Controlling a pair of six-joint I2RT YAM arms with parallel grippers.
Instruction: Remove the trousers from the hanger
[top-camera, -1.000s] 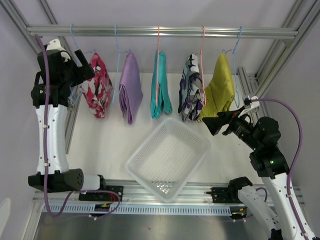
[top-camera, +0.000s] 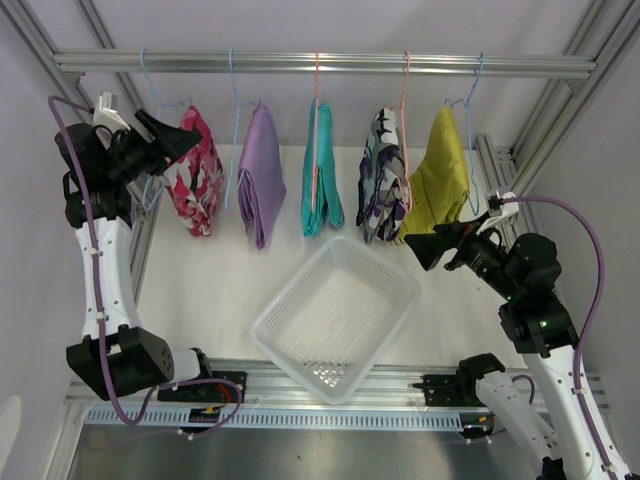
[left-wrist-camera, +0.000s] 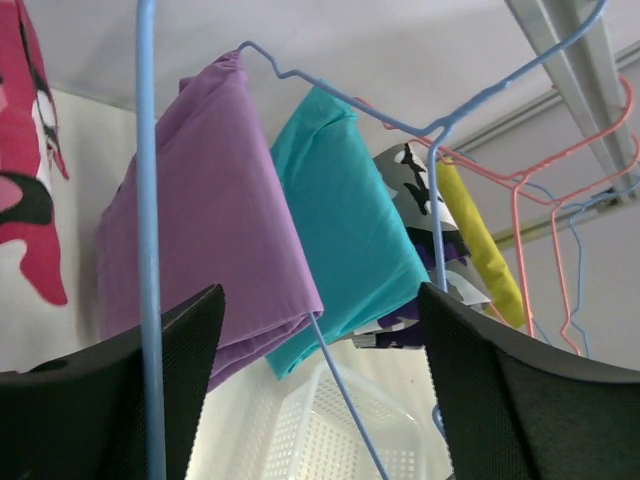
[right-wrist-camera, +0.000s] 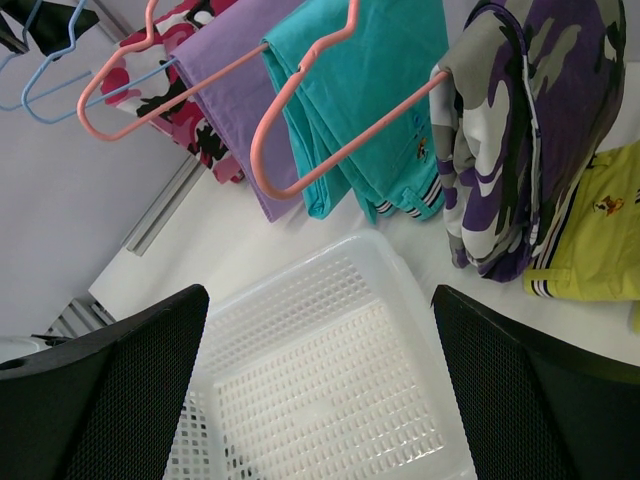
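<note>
Five folded trousers hang on hangers from the rail: red camouflage (top-camera: 196, 175), purple (top-camera: 261, 180), teal (top-camera: 320, 180), purple camouflage (top-camera: 380, 170) and yellow (top-camera: 440, 170). My left gripper (top-camera: 172, 136) is at the top left, over the red camouflage pair; in the left wrist view its fingers (left-wrist-camera: 135, 390) are apart, with a blue hanger wire (left-wrist-camera: 148, 230) crossing in front of the left one. My right gripper (top-camera: 432, 246) stands open below the purple camouflage and yellow pairs, with nothing held.
A white perforated basket (top-camera: 272, 318) lies on the white floor board in the middle, below the trousers. The metal rail (top-camera: 270, 62) runs across the top, and frame posts stand at both sides.
My left gripper has swung round and moved slightly right and down over the red camouflage trousers, its arm tilting along with it. The right arm is unchanged.
</note>
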